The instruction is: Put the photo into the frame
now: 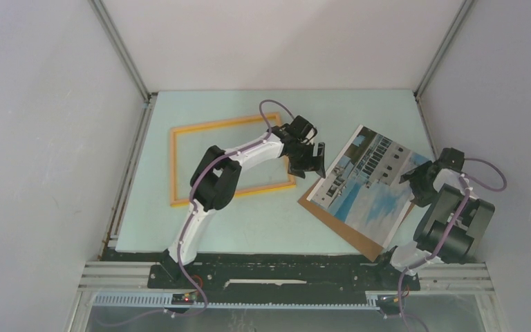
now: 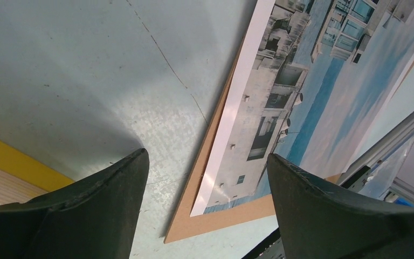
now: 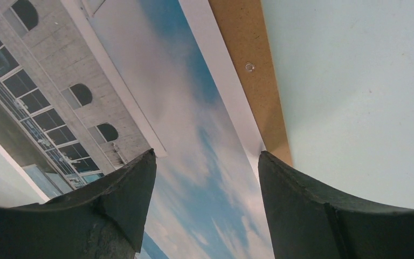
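A photo (image 1: 373,181) of a white building, blue water and sky lies slanted on the right half of the table, on top of a brown backing board (image 1: 343,231) whose edge shows along the front. The empty yellow wooden frame (image 1: 225,125) rests flat on the left. My left gripper stands open at the photo's left edge, that edge showing between its fingers, nothing held. Over the photo's right edge hovers my right gripper, its fingers apart; the photo's border and the board (image 3: 259,70) pass beneath, and I see nothing gripped.
The pale table (image 1: 269,228) is bare between the frame and the front edge, and at the back. My left arm (image 1: 249,153) crosses above the frame's right part. White walls close in both sides.
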